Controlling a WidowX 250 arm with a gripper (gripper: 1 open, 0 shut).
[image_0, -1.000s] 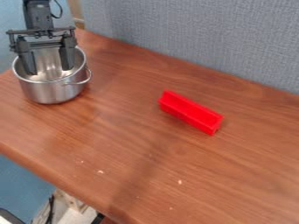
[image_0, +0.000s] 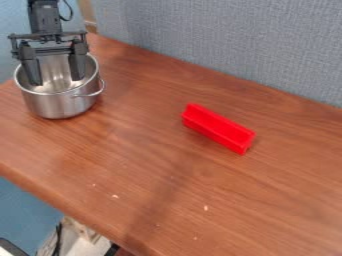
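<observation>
My black gripper (image_0: 54, 60) is at the upper left, open, its two fingers spread over and down into the mouth of a steel pot (image_0: 60, 101). Whether anything lies inside the pot is hard to tell. A red rectangular block (image_0: 218, 128) lies on the wooden table (image_0: 174, 200), well to the right of the pot.
A grey fabric wall (image_0: 227, 45) runs along the table's back. The pot stands near the left edge, with a blue surface beyond. The table's middle and front right are clear apart from the block.
</observation>
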